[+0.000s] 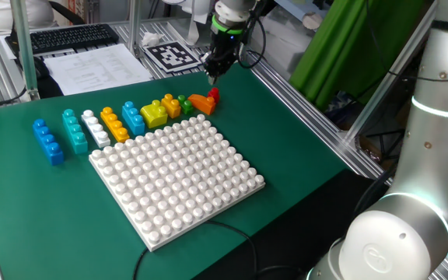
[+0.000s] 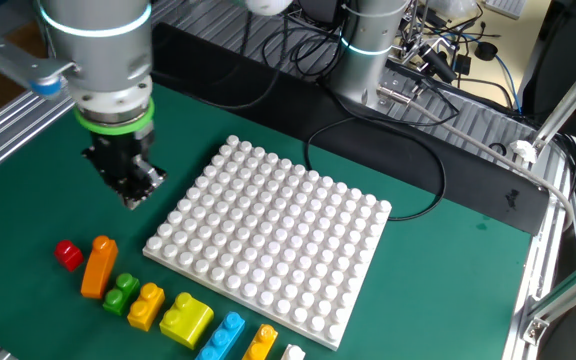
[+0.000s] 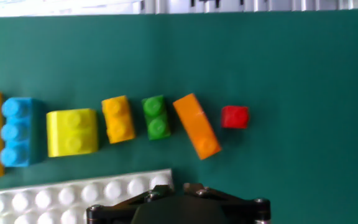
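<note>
My gripper hangs over the green table, off the baseplate's corner and on the same side as the red brick. In the wrist view its black fingers come in from the bottom edge; how far apart their tips stand is unclear. No brick shows in its grasp. The red brick ends a row; beside it lie an orange sloped brick, a small green brick, a short yellow-orange brick and a wide yellow-green brick. A white studded baseplate lies flat, empty.
The row runs on with a light blue brick, a long yellow-orange brick, a white brick, a teal brick and a dark blue brick. A black cable loops by the baseplate. Table beyond the red brick is clear.
</note>
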